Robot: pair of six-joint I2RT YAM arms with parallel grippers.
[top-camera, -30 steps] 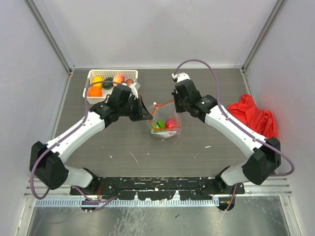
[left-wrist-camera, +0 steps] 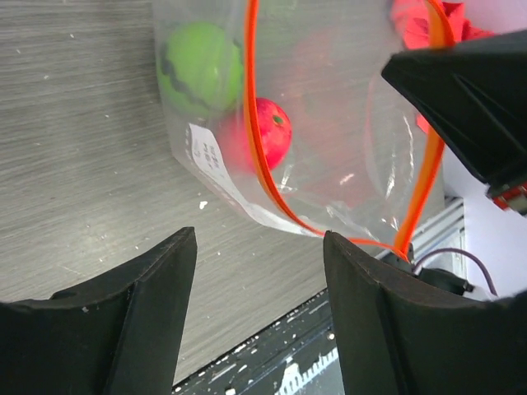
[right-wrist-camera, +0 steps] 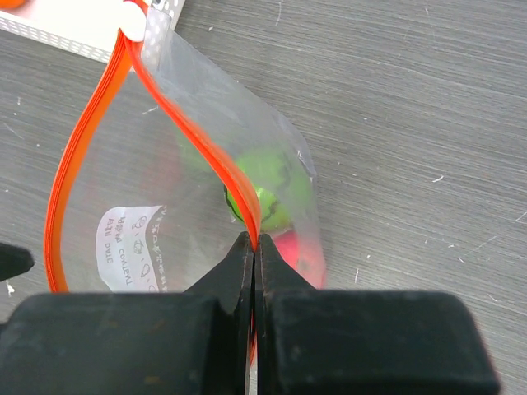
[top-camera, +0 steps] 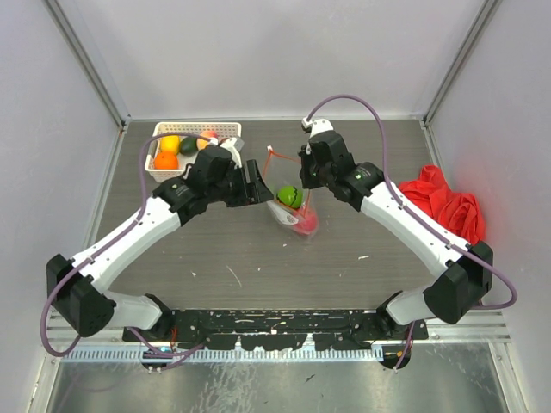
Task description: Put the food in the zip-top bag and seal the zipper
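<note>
The clear zip top bag (top-camera: 284, 217) with an orange zipper rim (right-wrist-camera: 206, 146) hangs with its mouth gaping. Inside it lie a green striped food item (top-camera: 290, 197) and a red one (left-wrist-camera: 272, 132); a white label (right-wrist-camera: 128, 249) shows on its wall. My right gripper is shut on the orange rim, holding the bag up. Beside the mouth, my left gripper stands open, with no rim between its fingers. In the left wrist view the near rim passes just beyond those fingertips.
A white basket (top-camera: 150, 165) at the back left holds several fruits, among them an orange (top-camera: 166, 161) and a dark green avocado (top-camera: 188, 146). Red cloth (top-camera: 443, 204) lies crumpled at the right wall. The table (top-camera: 232, 267) in front is clear.
My left gripper has opened and released the rim. The bag has tipped and its mouth has narrowed, with the food shifting inside. My right gripper keeps its hold, having moved slightly.
</note>
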